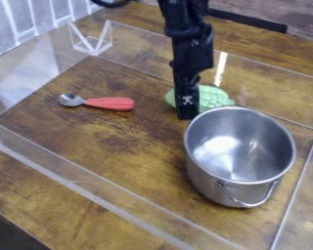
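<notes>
The black gripper (pixel 188 103) points down at a green textured object (pixel 211 98), its tips at or just over that object's left part; whether they touch it, and how far the gripper is open, I cannot tell. A steel pot (pixel 238 156) with a wire handle stands at the lower right, in front of the green object. A spoon with a red handle (pixel 110 103) lies on the wooden surface to the left.
Clear plastic walls (pixel 67 210) border the wooden work area. A thin white streak of light shows behind the green object. The wood between the spoon and the pot, and toward the front left, is clear.
</notes>
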